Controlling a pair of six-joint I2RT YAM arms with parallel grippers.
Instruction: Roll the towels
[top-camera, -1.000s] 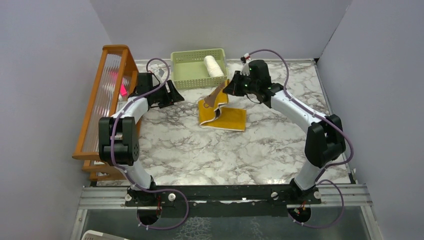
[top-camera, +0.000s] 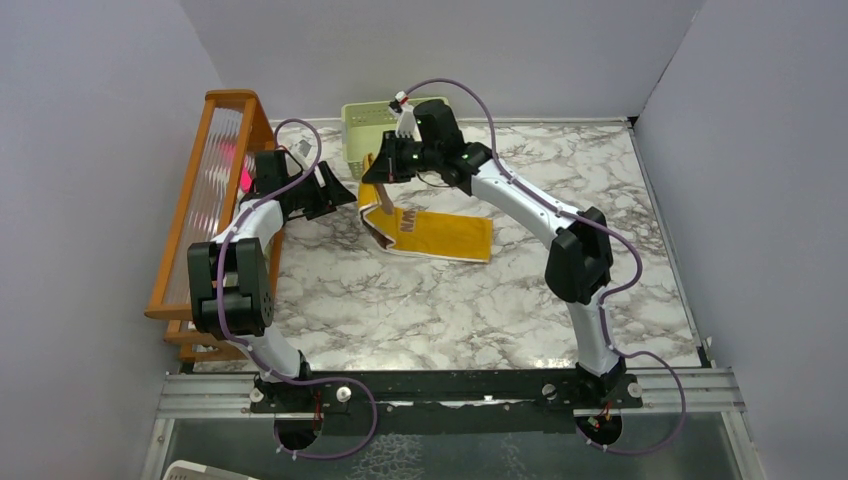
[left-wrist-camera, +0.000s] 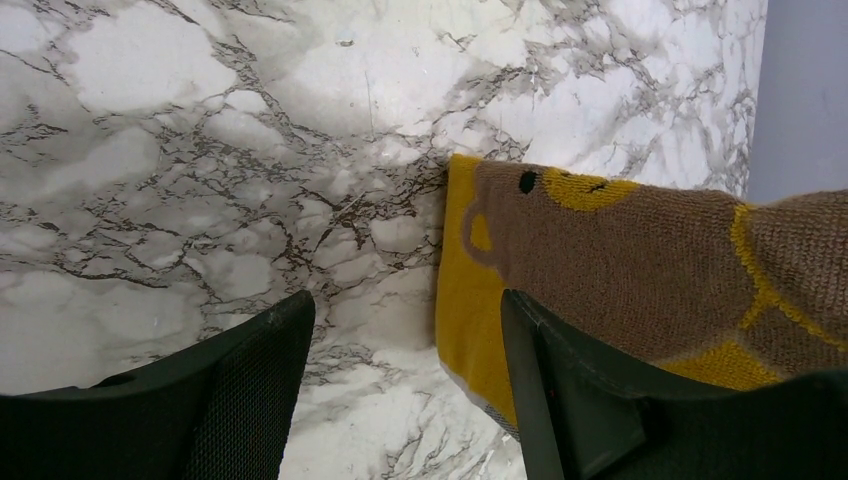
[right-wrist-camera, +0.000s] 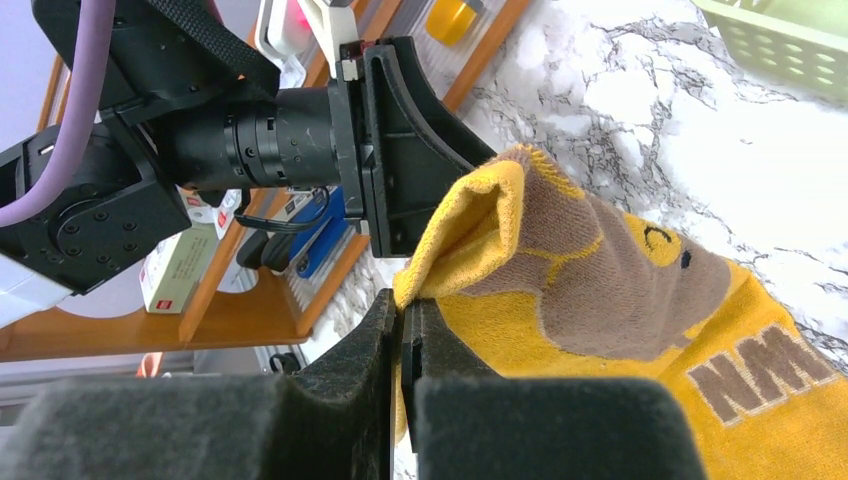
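A yellow towel with brown pattern lies partly flat on the marble table, while its left end is lifted. In the right wrist view my right gripper is shut on a raised corner of the towel, which folds over at the fingertips. My left gripper stands open to the left of the towel, its fingers well apart. Between them in the left wrist view are bare marble and the towel's edge; the fingers grip nothing. The right gripper's fingertips partly cover the towel's raised end from above.
At the back stands a green basket, partly hidden by the right arm. A wooden rack with several items borders the left side, close to the left arm. Front and right of the table are clear.
My right gripper has moved left, drawing the raised towel end with it. The left arm has shifted slightly left. The white roll in the basket is now hidden behind the right arm.
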